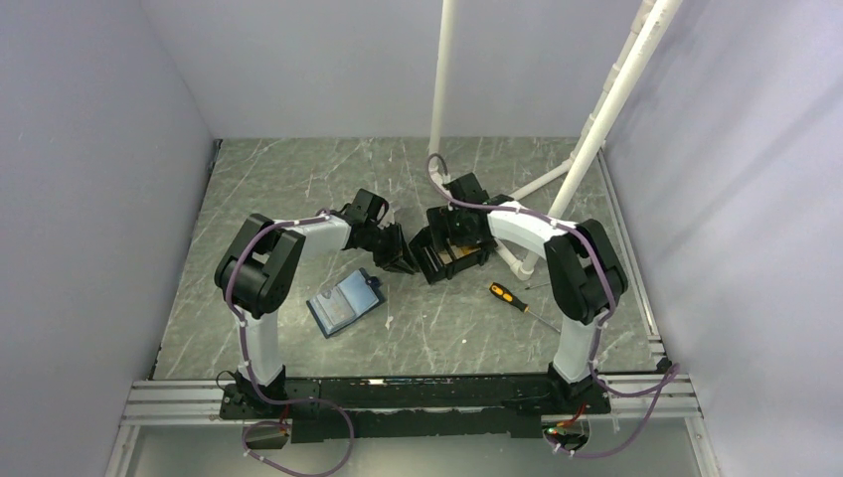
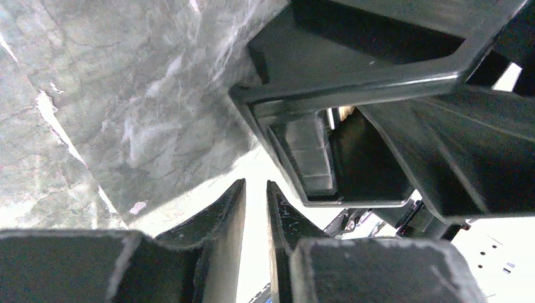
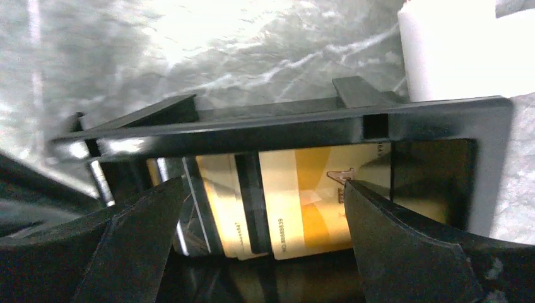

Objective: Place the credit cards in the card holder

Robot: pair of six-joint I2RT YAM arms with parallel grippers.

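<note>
A black compartmented box [image 1: 429, 265] stands in the middle of the table. Inside it, in the right wrist view, are an orange-and-cream card [image 3: 315, 218] and a narrower cream-and-yellow one [image 3: 226, 208]. My right gripper is over the box, open, its fingers on either side of these cards. A blue card holder [image 1: 345, 301] with clear pockets lies open at the front left. Beside the box's left end is my left gripper. A narrow gap shows between its fingertips; whether the pale strip there is a held thing or background, I cannot tell.
An orange-and-black screwdriver [image 1: 509, 296] lies to the right of the box. White pipes [image 1: 522, 268] stand close behind and to its right. The left and back-left parts of the table are clear.
</note>
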